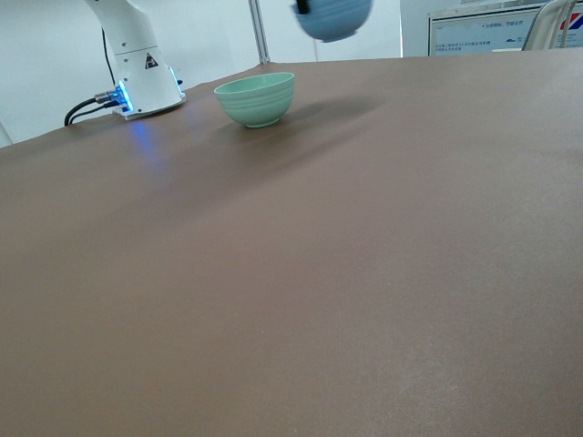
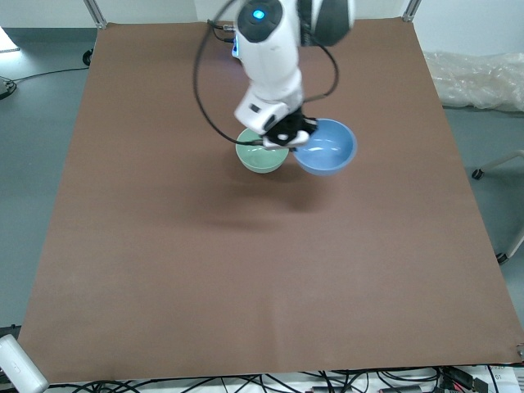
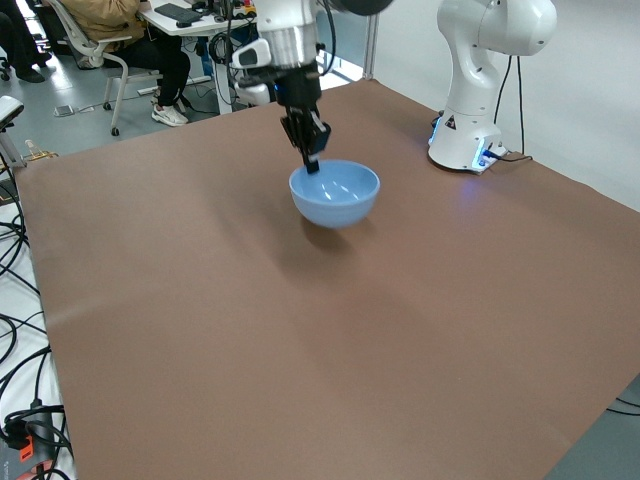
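Observation:
A blue bowl hangs in the air, held at its rim by my gripper, whose black fingers reach down to the bowl; the fingertips are hidden in the left view. A mint green bowl sits upright on the brown table. In the left view it is partly behind the arm, just left of the blue bowl; in the top view the blue bowl is higher. In the right view the green bowl is hidden.
The brown table is otherwise bare, with wide free room in the front half. A white robot arm base stands at the table's back edge, with cables beside it. Cables line the near edge in the left view.

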